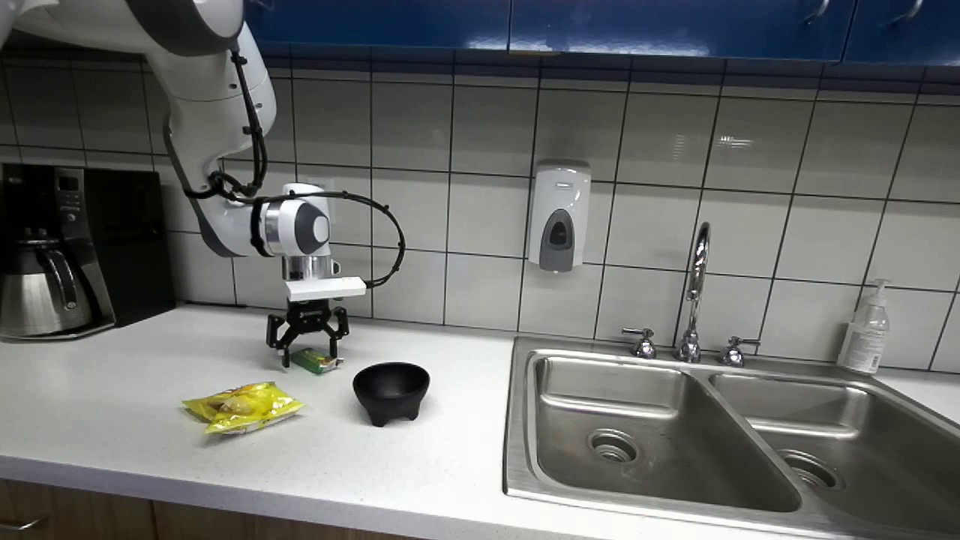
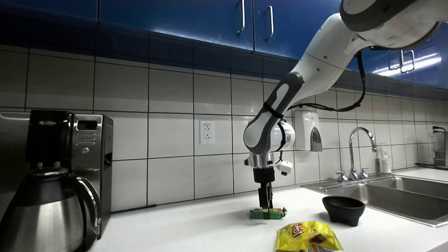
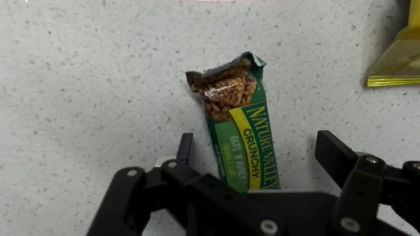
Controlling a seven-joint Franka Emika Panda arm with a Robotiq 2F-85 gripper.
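Note:
A green granola bar [image 3: 240,133] lies flat on the counter, its wrapper crumpled at one end. My gripper is open and points straight down over it, one finger on each side. Bare counter shows between the bar and both fingers in the wrist view, with the left finger [image 3: 185,149] closer to it. The gripper's body hides the bar's near end there. In exterior view 1 the gripper [image 1: 310,357] has its fingertips close to the counter around the bar [image 1: 315,361]. From the side, a finger crosses in front of the bar [image 2: 275,214].
A yellow chip bag [image 1: 243,408] and a black footed bowl [image 1: 391,392] stand nearer the counter's front. The steel sink [image 1: 522,423] is to the right, a coffee maker [image 1: 126,238] to the left. Between coffee maker and bar the counter is clear.

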